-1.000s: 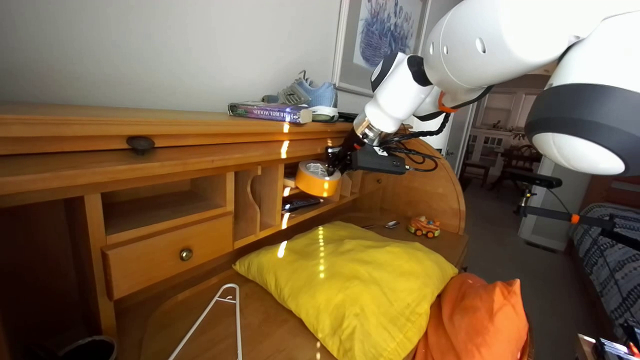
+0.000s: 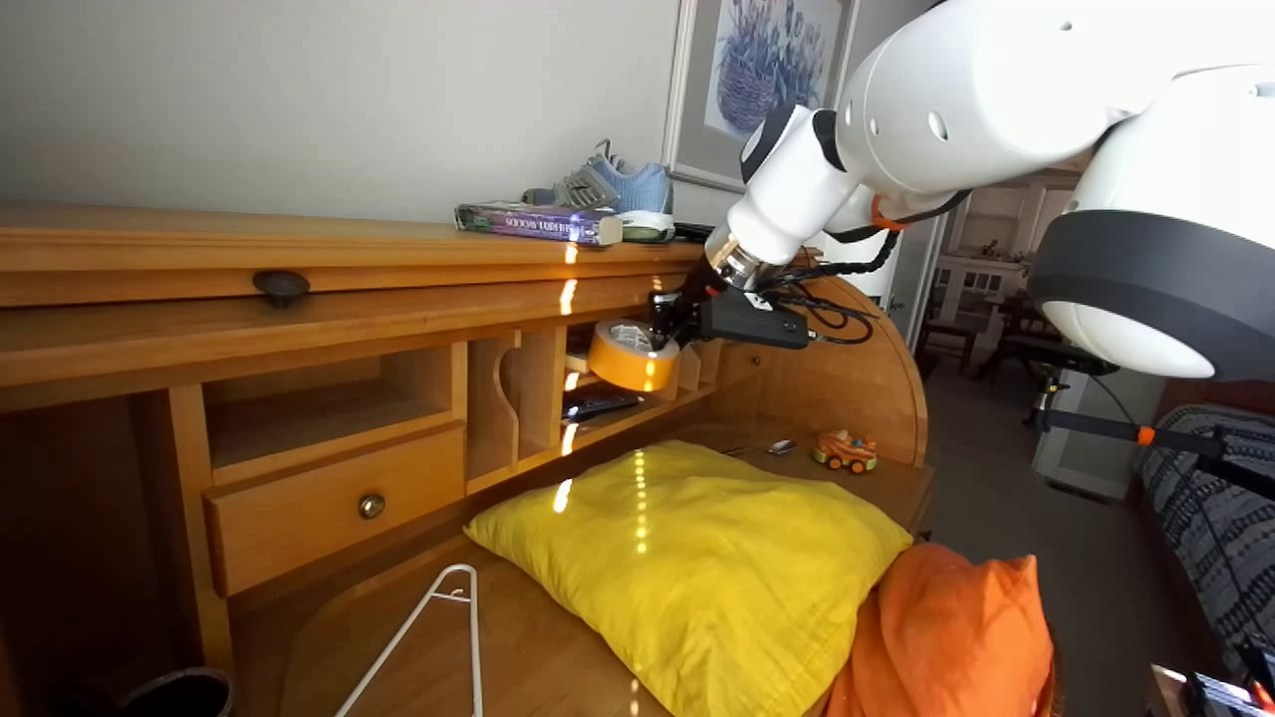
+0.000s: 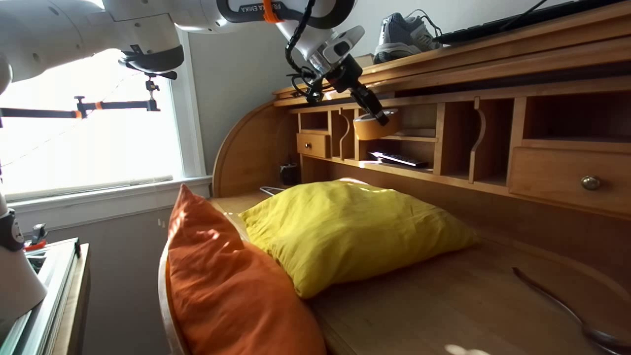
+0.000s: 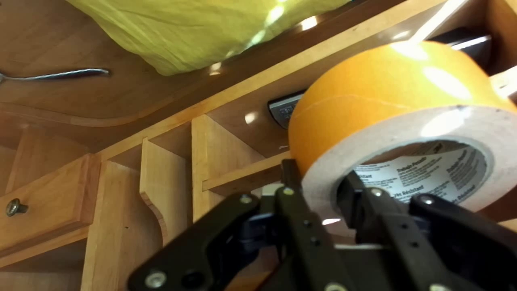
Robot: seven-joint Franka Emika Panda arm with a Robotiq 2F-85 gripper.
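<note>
A roll of orange tape [image 4: 383, 87] is pinched by its wall in my gripper, one finger inside the ring and the other outside. In exterior view 1 the tape roll [image 2: 634, 358] hangs tilted in front of the desk's middle cubby, above the yellow pillow. Exterior view 2 shows the gripper [image 3: 383, 121] reaching down to the same roll [image 3: 369, 128], close to the cubby shelf. Whether the roll touches the shelf, I cannot tell.
Below lies a yellow pillow [image 2: 705, 550], with an orange pillow [image 2: 956, 633] beside it. A dark remote [image 3: 396, 159] rests in the lower cubby. On the desk top sit a shoe [image 2: 639, 191] and a book [image 2: 538, 223]. A white hanger [image 2: 474, 621] and a toy car [image 2: 845, 452] lie on the desk.
The arm's upper links have shifted slightly in exterior view 1. My gripper and the tape roll look almost unmoved.
</note>
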